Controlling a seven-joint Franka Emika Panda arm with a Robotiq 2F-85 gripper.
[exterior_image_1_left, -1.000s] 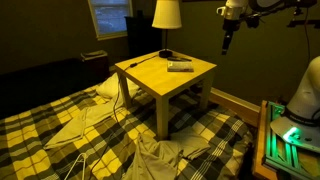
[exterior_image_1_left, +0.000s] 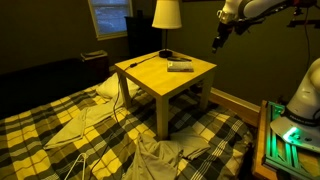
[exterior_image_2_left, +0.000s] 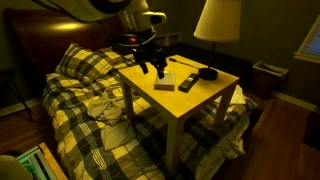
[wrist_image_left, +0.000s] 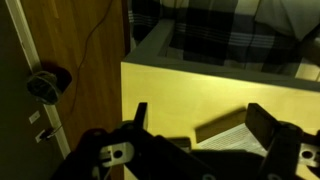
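My gripper (exterior_image_1_left: 217, 44) hangs in the air to the right of the small light table (exterior_image_1_left: 148, 72), above its top. In the wrist view the open gripper has its fingers wide apart, with nothing held. Below them are the yellowish tabletop (wrist_image_left: 175, 90) and part of a book-like object (wrist_image_left: 232, 138). That flat object (exterior_image_2_left: 165, 81) lies on the table, and a dark remote (exterior_image_2_left: 189, 82) is beside it. A lamp with a pale shade (exterior_image_2_left: 218, 20) stands on the table too.
The table stands on a bed with a plaid blanket (exterior_image_1_left: 95, 140). Crumpled pale cloths (exterior_image_1_left: 155, 158) lie around its legs. A dark cable (exterior_image_1_left: 145, 60) runs over the tabletop. The tabletop's near part is clear.
In exterior view 1 my gripper has shifted slightly left and its tilt has changed. The table and the things on it look unmoved.
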